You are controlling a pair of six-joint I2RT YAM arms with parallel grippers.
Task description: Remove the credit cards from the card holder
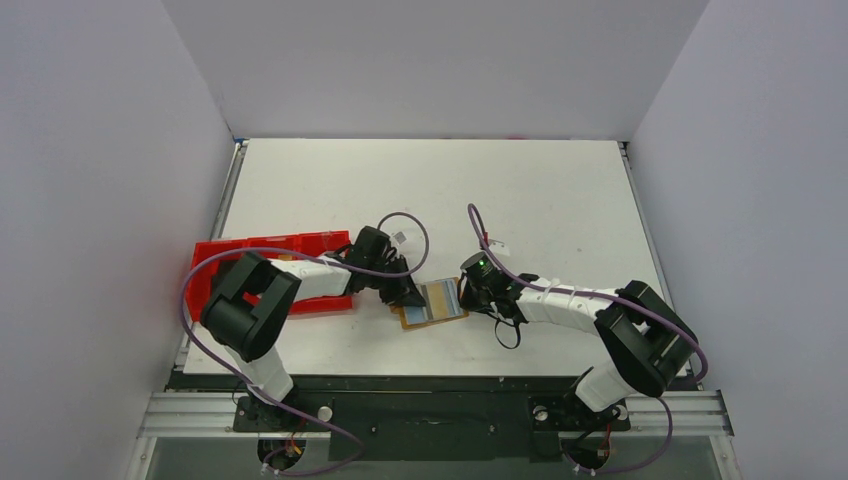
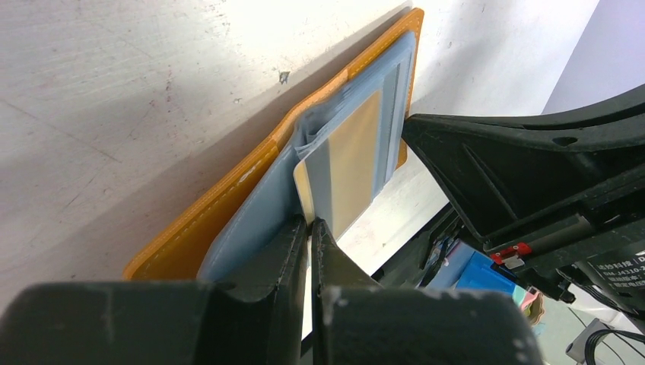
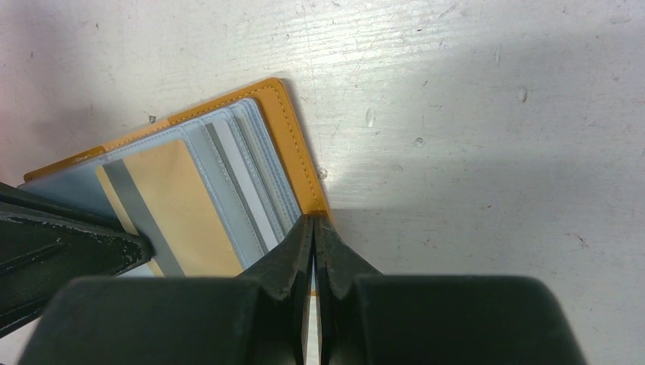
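Observation:
The card holder [image 3: 295, 148], orange-brown outside with pale blue pockets, lies opened on the table. A tan card [image 2: 356, 156] with a grey stripe sticks partly out of its pocket. At that card's edge, the left gripper is shut, with the thin card edge between its fingertips. My right gripper is shut at the holder's right orange border. Whether the border is pinched or only pressed cannot be told. In the top view both grippers flank the holder [image 1: 412, 325], covering parts of its two ends. A grey-and-white card [image 3: 242, 175] sits in another pocket.
A red compartment tray [image 1: 320, 238] stands to the left, partly under the left arm. Behind the holder the white table [image 1: 430, 175] is largely clear.

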